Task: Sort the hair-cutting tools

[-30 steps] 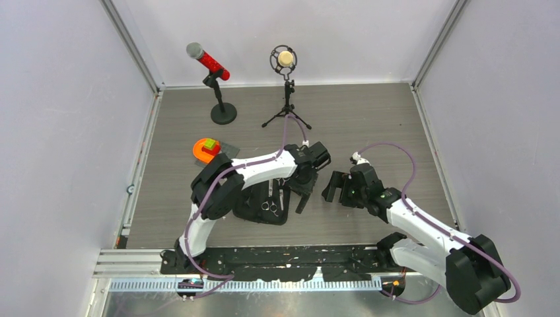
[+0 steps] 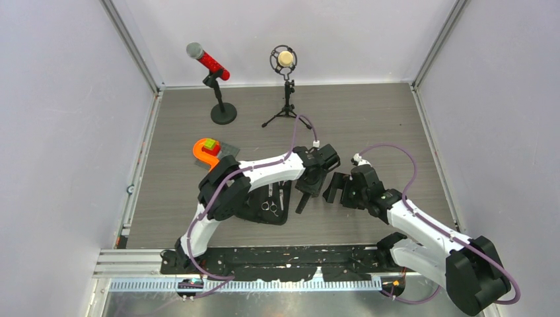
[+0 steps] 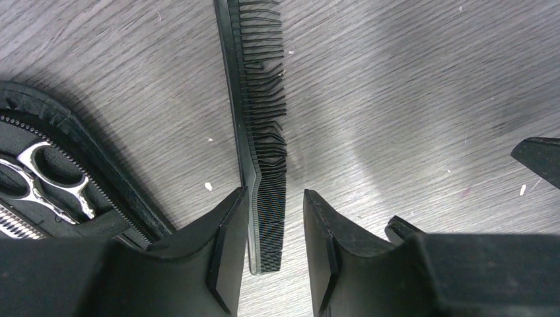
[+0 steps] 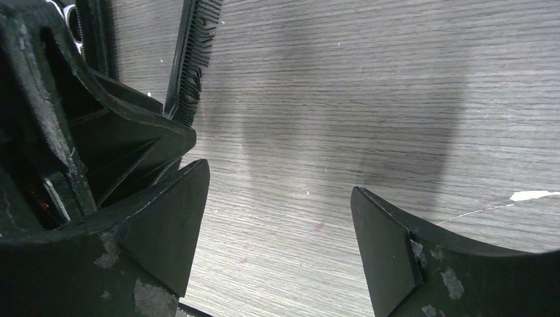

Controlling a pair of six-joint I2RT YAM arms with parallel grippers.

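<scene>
A black comb (image 3: pixel 267 152) with several bent teeth lies flat on the table; its fine-toothed end points toward my left gripper. That gripper is open above the comb, its left fingertip over the comb's edge and its right one clear of it. The black zip case (image 2: pixel 263 215) lies to the left, with silver scissors (image 3: pixel 56 178) and other metal tools in it. My right gripper stands apart from the comb on the right, fingers parted with only bare table between them. In the right wrist view, the left gripper partly covers the comb (image 4: pixel 191 59).
An orange round toy with a red and yellow piece (image 2: pixel 209 148) sits on a grey plate at the left. A red microphone (image 2: pixel 212 64) and a tripod microphone (image 2: pixel 286 86) stand at the back. The table's right side is free.
My left arm has shifted a little to the right, its gripper now over the comb. The right arm has barely moved. Comb and case lie as before.
</scene>
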